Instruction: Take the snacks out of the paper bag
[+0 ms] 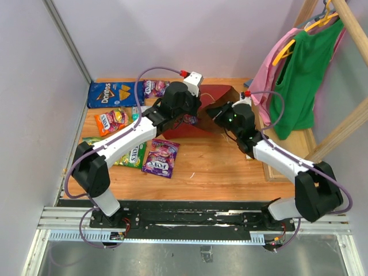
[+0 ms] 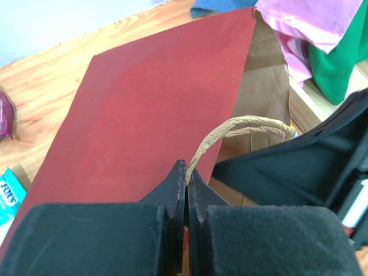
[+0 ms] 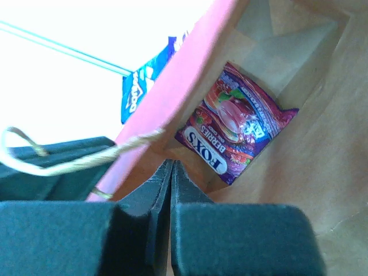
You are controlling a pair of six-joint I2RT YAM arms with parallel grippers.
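Note:
The red paper bag (image 2: 144,103) lies on the table with its opening toward my right gripper. Inside, a purple Berries snack pack (image 3: 233,123) rests on the brown lining. My left gripper is shut at the bag's upper side, where the twisted paper handle (image 2: 224,129) runs down to its tips; whether the handle is gripped or behind them is hard to tell. My right gripper is shut at the bag's mouth, pointing inside at the pack, with nothing visible between its fingers.
Several snack bags, including a blue Doritos bag (image 1: 109,94) and a purple pack (image 1: 158,158), lie at left and front. A wooden rack (image 1: 356,121) with hanging clothes stands at right. The front middle of the table is fairly clear.

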